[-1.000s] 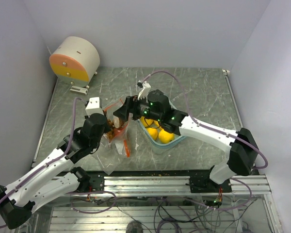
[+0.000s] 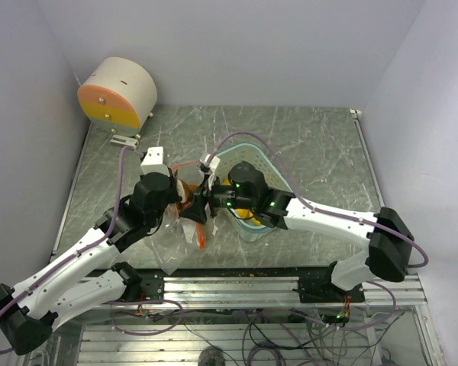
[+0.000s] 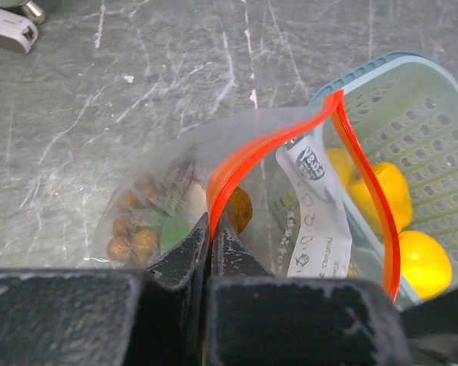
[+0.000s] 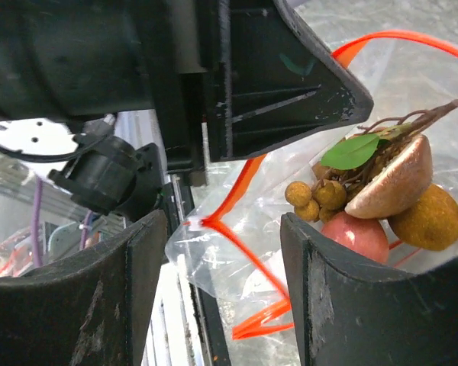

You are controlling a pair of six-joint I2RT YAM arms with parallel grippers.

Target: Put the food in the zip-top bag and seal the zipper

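The clear zip bag with orange zipper (image 3: 324, 107) hangs from my left gripper, which is shut on its edge. Inside are a red fruit (image 4: 355, 238), a brown potato-like item (image 4: 427, 217), a cut piece (image 4: 389, 183), small round tan items (image 4: 328, 194) and a green leaf (image 4: 351, 151). A white printed label (image 3: 313, 206) shows on the bag. My right gripper is parted around a lower stretch of orange zipper at the bag's mouth, close beside the left one.
A pale basket (image 3: 412, 130) with yellow items (image 3: 425, 263) stands right of the bag, under the right arm. A cream and orange box (image 2: 114, 91) sits at the back left. The back and right of the counter are otherwise clear.
My right gripper has come toward the front, still close to the bag and my left gripper. The left one has shifted only slightly.
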